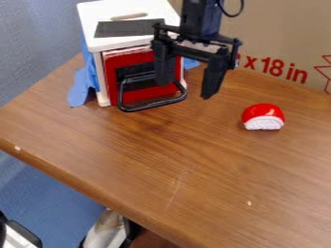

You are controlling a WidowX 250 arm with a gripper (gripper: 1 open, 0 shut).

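Observation:
My black gripper (188,77) hangs open in front of a red and white box-like appliance (108,68) with a black handle loop (153,104) at the back left of the wooden table. One finger is over the appliance's front, the other to its right, with nothing visible between them. A red and white rounded object (262,114) lies on the table to the right, apart from the gripper.
A blue cloth (80,86) lies beside the appliance. A cardboard panel (295,39) stands behind the table (155,174), whose front and middle are clear. The table's left edge borders a blue floor.

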